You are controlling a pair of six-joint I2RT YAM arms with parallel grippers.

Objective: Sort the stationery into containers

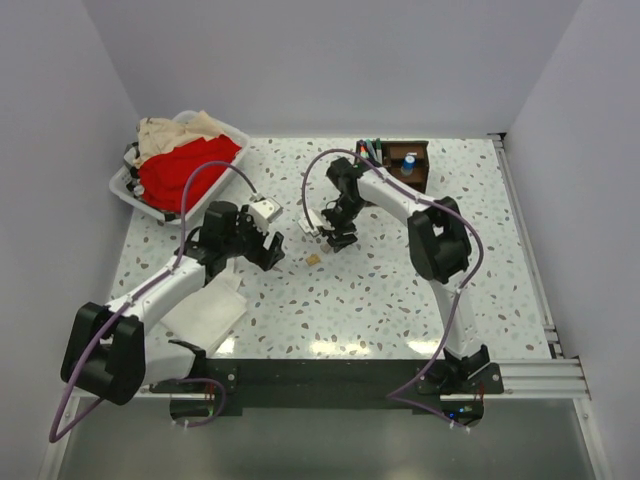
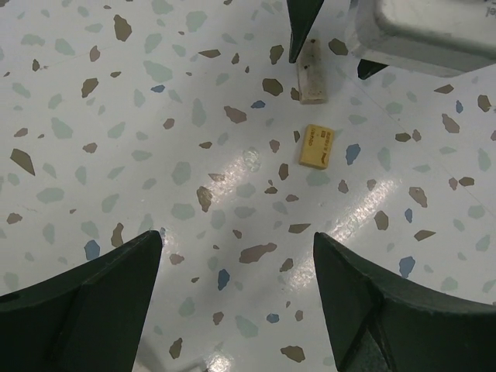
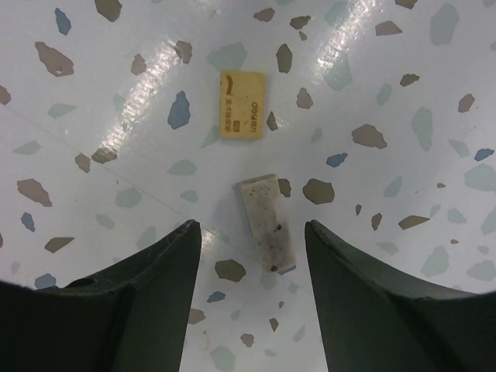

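A pale eraser-like bar lies on the speckled table between the open fingers of my right gripper, which also shows in the top view. A small yellow block lies just beyond it, also visible in the left wrist view. My left gripper hovers left of both with its fingers apart, only bare table between them. At the back, a brown compartment organizer holds markers and a blue cylindrical item.
A white basin with red and beige cloths stands at the back left. Pale flat sheets lie at the front left. The table's right and front-middle areas are clear.
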